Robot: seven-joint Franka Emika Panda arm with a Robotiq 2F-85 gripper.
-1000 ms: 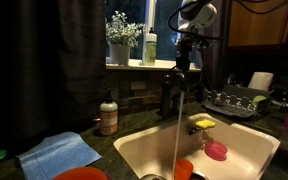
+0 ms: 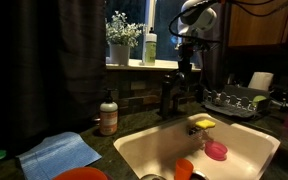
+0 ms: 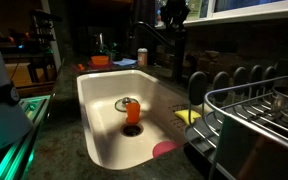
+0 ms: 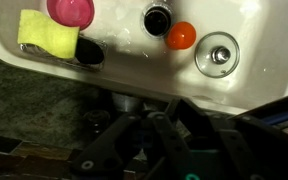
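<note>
A black faucet point(image 2: 171, 92) stands behind the white sink point(image 2: 149, 153). At its top, my gripper point(image 2: 183, 71) reaches down and is shut on what looks like the dark faucet handle; fine detail is lost in the dark. In the wrist view the gripper is a black shape at the sink's back edge. No water runs from the spout. In the basin are an orange cup point(image 3: 133, 112), a round glass lid with a metal knob point(image 4: 217, 54) and a pink bowl point(image 4: 72, 11).
A yellow sponge point(image 4: 47, 34) rests in a wire holder at the sink's edge. The dish rack point(image 3: 254, 120) stands beside the sink. A soap bottle point(image 2: 108, 115), a blue cloth point(image 2: 57, 155) and a red bowl point(image 2: 81, 174) are on the counter. Above, the windowsill holds a plant point(image 2: 120, 35).
Water that was falling from the faucet in a thin stream has now stopped. The arm has shifted only slightly near the faucet's top; the things in the sink look unmoved.
</note>
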